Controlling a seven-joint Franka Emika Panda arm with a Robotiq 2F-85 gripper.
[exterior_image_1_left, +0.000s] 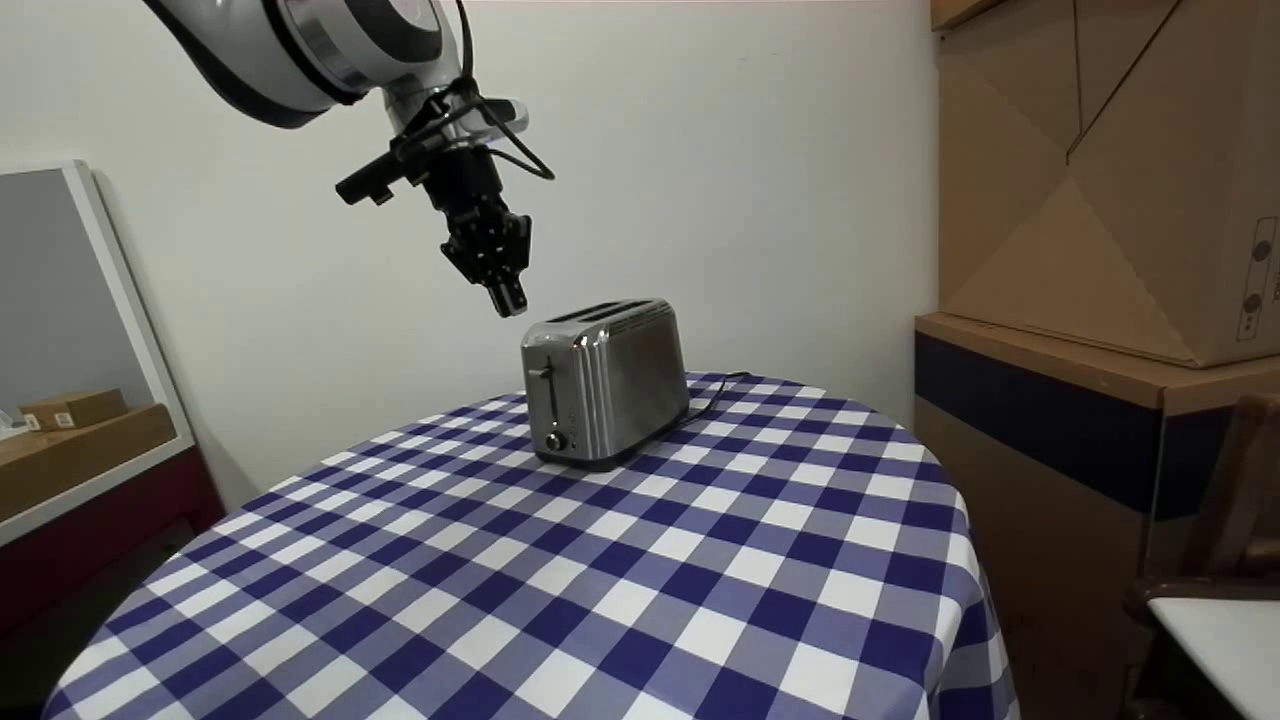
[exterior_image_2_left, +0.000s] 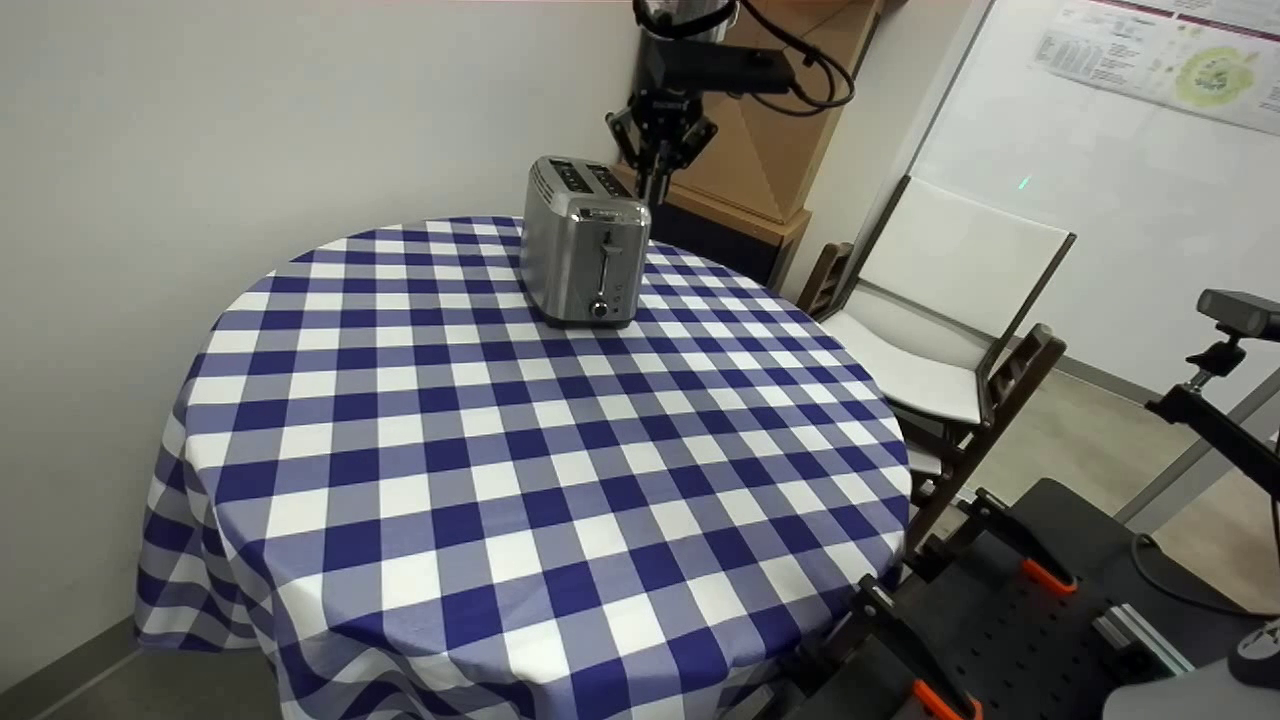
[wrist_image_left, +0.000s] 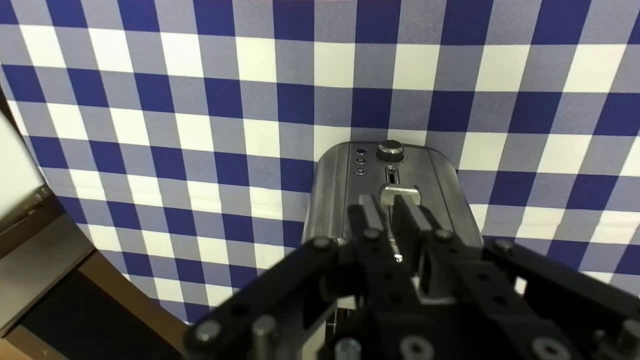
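Note:
A silver toaster stands upright on a round table with a blue and white checked cloth. Its lever sticks out high on the front end, above a round knob; in the second exterior view the lever sits near the top of its slot. In the first exterior view my gripper hangs in the air, a little above the toaster's top and to its left. The wrist view shows the gripper with its fingers close together, a narrow gap between them and nothing held.
The toaster's cord runs behind it toward the wall. Large cardboard boxes stand right of the table in the first exterior view. Most of the cloth in front of the toaster is clear. A white chair stands beyond the table.

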